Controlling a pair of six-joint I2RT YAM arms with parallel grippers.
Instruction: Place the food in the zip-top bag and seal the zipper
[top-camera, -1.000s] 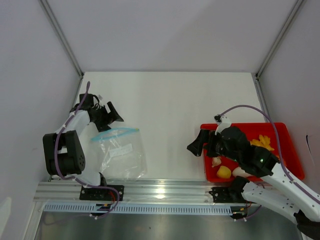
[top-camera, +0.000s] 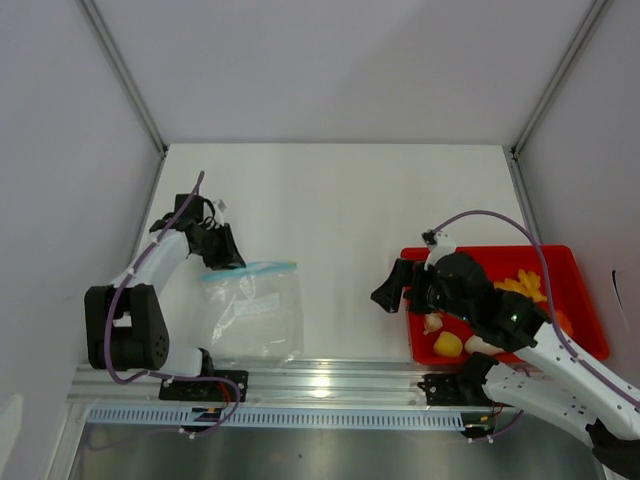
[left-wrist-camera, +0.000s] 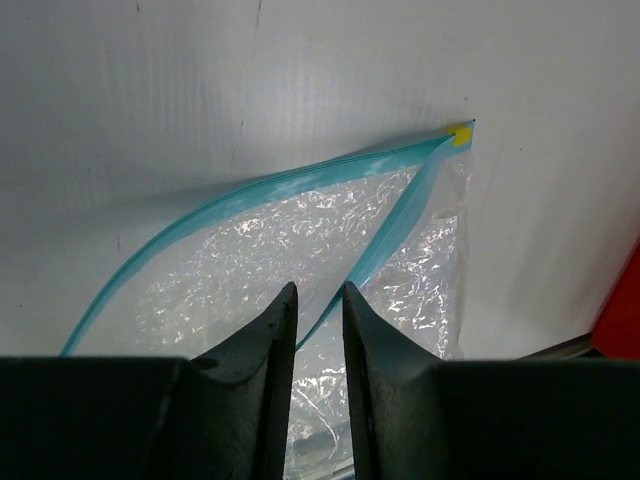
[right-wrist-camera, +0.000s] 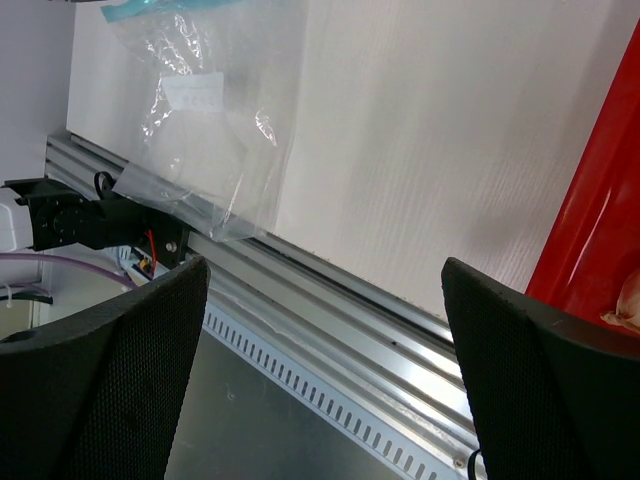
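Note:
The clear zip-top bag (top-camera: 258, 312) lies flat at the left front of the table, its blue zip edge facing the back. In the left wrist view its blue zip strip (left-wrist-camera: 290, 183) is spread into two lips, joined at a yellow end. Over the nearer lip, my left gripper is nearly together but a narrow gap shows, with the lip passing at the fingertips. Whether it is pinched is unclear. My right gripper stands wide open and empty beside the red bin (top-camera: 585, 312). Food inside includes a yellow piece (top-camera: 447, 345) and a garlic-like bulb (top-camera: 432, 323).
Also in the bin are a yellow bunch (top-camera: 525, 285) and a pale, long item (top-camera: 484, 345), partly behind the right arm. Free white table lies between bag and bin. A metal rail (top-camera: 320, 370) runs along the front edge.
The left gripper's fingers have come closer together, and its tips have moved toward the front and right, at the zip edge. The bag has shifted slightly to the right. The right arm has barely moved.

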